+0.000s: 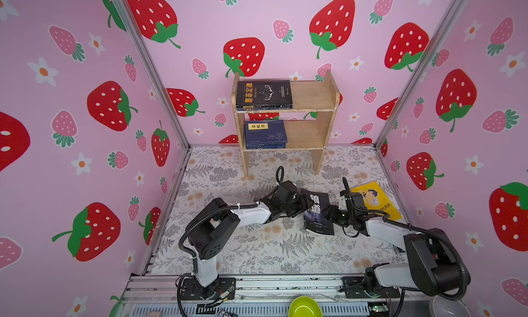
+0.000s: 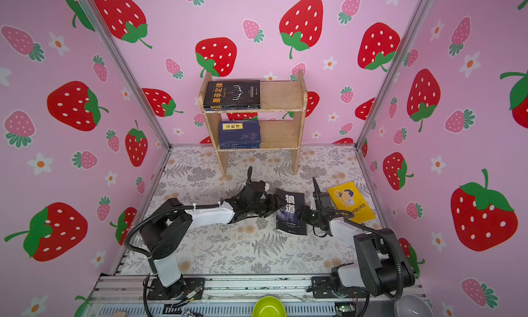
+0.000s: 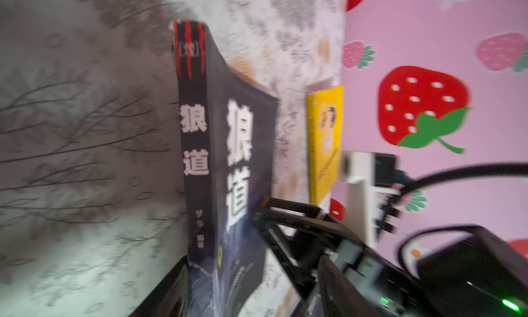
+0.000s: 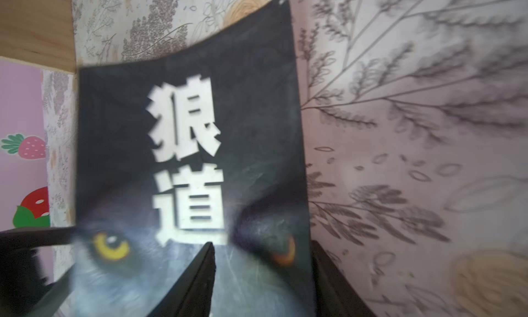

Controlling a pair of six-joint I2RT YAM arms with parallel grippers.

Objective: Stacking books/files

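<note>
A black book with a wolf cover [image 1: 318, 222] lies between my two grippers in mid-table. In the left wrist view its spine [image 3: 193, 152] stands out, with the cover receding to the right. My left gripper [image 1: 308, 202] is at the book's left edge, its blurred fingers [image 3: 173, 295] either side of the spine. At the right edge is my right gripper [image 1: 329, 212]; in the right wrist view one finger [image 4: 200, 278] is over the cover and the other beside the edge. How firmly either finger grips does not show, nor whether the book is clear of the table.
Behind stands a two-tier wooden shelf [image 1: 313, 101]. A black book [image 1: 265, 93] lies on its upper tier and blue books [image 1: 265, 133] on the lower, both with room to their right. A yellow book [image 1: 379, 198] lies behind my right arm.
</note>
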